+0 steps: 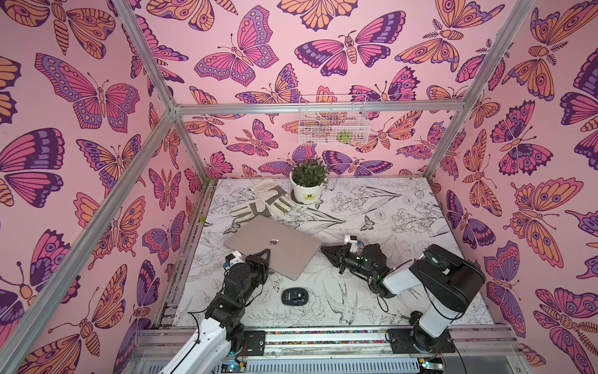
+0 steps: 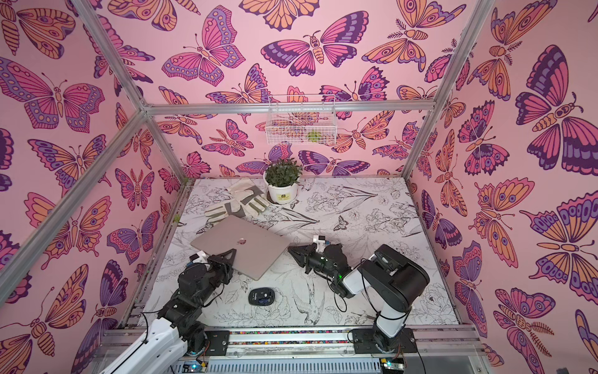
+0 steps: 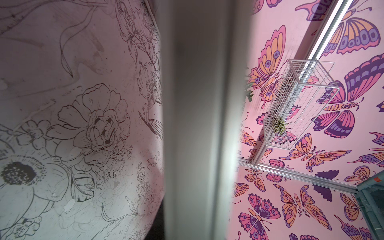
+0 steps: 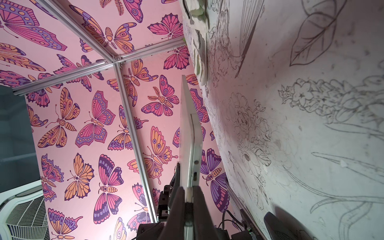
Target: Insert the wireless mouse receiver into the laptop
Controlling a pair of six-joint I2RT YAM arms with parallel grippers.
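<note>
A closed grey laptop point(image 1: 274, 244) is held by its near-left side; my left gripper point(image 1: 268, 254) is shut on it. Blurred and close, the laptop point(image 3: 200, 120) fills the middle of the left wrist view and hides most of that gripper. My right gripper point(image 1: 324, 250) is shut at the laptop's right corner. From the right wrist, its fingertips point(image 4: 179, 200) overlap the laptop's edge point(image 4: 191, 140), just below two small ports. Whether they touch it is unclear. I cannot make out the receiver anywhere. A black mouse point(image 1: 294, 296) lies on the table in front.
Striped work gloves point(image 1: 264, 199) lie behind the laptop, beside a potted plant point(image 1: 307, 187). A white wire basket point(image 1: 333, 127) hangs on the back wall. The table point(image 1: 411, 218) is clear at the back right.
</note>
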